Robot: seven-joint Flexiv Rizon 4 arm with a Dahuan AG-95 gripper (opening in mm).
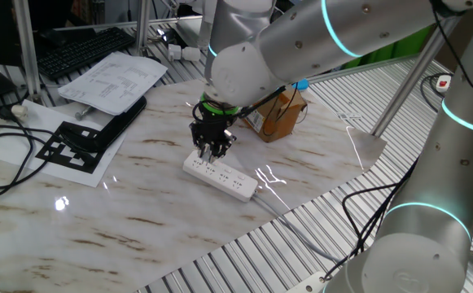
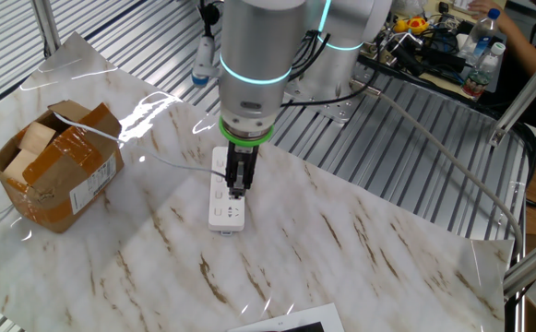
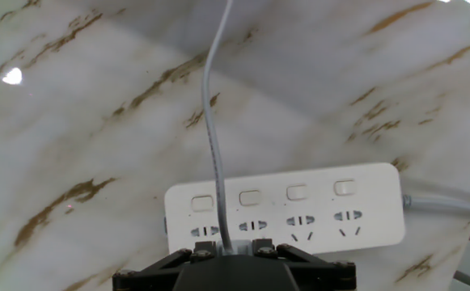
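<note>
A white power strip (image 3: 364, 230) with a row of switches and sockets lies flat on the marbled tabletop. My gripper is right above it, toward the end away from its own cord. Between the fingers sits a pale grey plug (image 3: 236, 246), and the fingers are shut on it. From the plug a thin grey cable (image 3: 211, 121) runs up through the wrist view. In exterior view 2 the gripper (image 2: 237, 192) points straight down over the strip (image 2: 226, 221). The plug's prongs are hidden, so I cannot tell whether they touch a socket.
An open cardboard box (image 2: 60, 175) stands to one side, with the thin cable passing over it. Papers (image 1: 112, 83) and a black-and-white marker sheet (image 1: 72, 150) lie at the left in exterior view 1. Open tabletop surrounds the strip.
</note>
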